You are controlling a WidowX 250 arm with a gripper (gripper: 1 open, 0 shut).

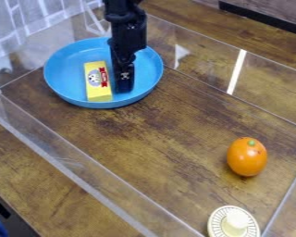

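A blue bowl (141, 86) sits at the upper left of the wooden table. Inside it lies a yellow box (97, 92) with a red and white print, left of centre. My black gripper (121, 72) reaches down from the top into the bowl, just right of the yellow box, with its lower parts dark and hard to make out.
An orange fruit (247, 156) stands at the right. A round white object (233, 223) with a ribbed rim is at the bottom right. The middle and lower left of the table are clear. Transparent panels edge the workspace.
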